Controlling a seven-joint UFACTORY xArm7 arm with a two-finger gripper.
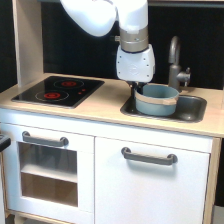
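A blue-grey pot [159,108] sits in the sink [187,108] on the right of the counter. A tan strip runs across the pot's upper part; whether it is a band or a separate thing, I cannot tell. From above, my white arm reaches down, and the dark gripper [138,87] is at the pot's left rim. Its fingers are small and dark against the pot, so neither their gap nor a hold on the rim can be made out.
Behind the pot rises a dark faucet [177,68]. To the left lies a black stovetop [60,91] with red burner rings, and bare wooden counter [104,104] separates it from the sink. Below are white cabinet doors [140,190] with dark handles.
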